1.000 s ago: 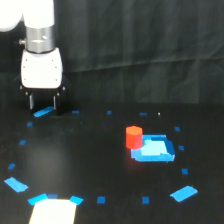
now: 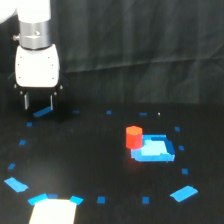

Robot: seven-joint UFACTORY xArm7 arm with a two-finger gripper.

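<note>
At the upper left hangs my white gripper (image 2: 40, 102), pointing down with its two dark fingers spread apart and nothing visible between them. A red block (image 2: 134, 137) stands right of centre, well away from the gripper. It is at the left edge of a blue-edged square (image 2: 168, 157) with a white patch (image 2: 153, 148) inside. Whether the block rests on the square's border or just in front of it, I cannot tell.
A pale yellow sheet (image 2: 53, 212) lies at the bottom edge, with blue tape strips beside it. Another blue strip (image 2: 184, 193) is at the lower right. Small blue marks dot the black table. Its middle is clear, and a dark curtain (image 2: 140, 50) hangs behind.
My gripper has shifted slightly left and a little up in the view. The red block and the blue-edged square look unmoved.
</note>
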